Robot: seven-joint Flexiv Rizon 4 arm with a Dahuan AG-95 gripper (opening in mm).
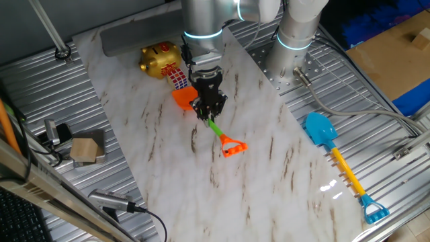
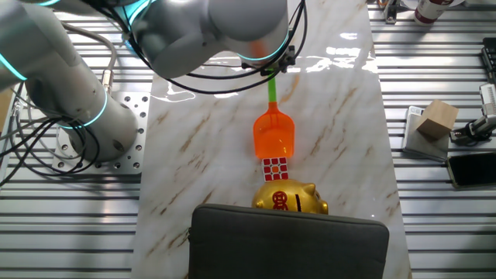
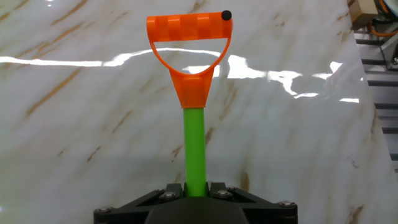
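Note:
An orange toy shovel with a green shaft (image 3: pixel 194 143) runs straight up the wrist view, its orange grip (image 3: pixel 189 28) at the far end. My gripper is shut on the green shaft, one finger against each side. In exterior view 2 the orange blade (image 2: pixel 274 133) points at a Rubik's cube (image 2: pixel 275 169), very close to it. Behind the cube stands a golden piggy bank (image 1: pixel 160 59). My gripper hides part of the shaft in exterior view 1.
A dark case (image 2: pixel 288 244) lies along the table's end behind the piggy bank. A blue and yellow shovel (image 1: pixel 345 165) rests at the table's right edge. On the left are a wooden block (image 1: pixel 84 150) and a cabled device (image 1: pixel 111 200). The marble table's near half is clear.

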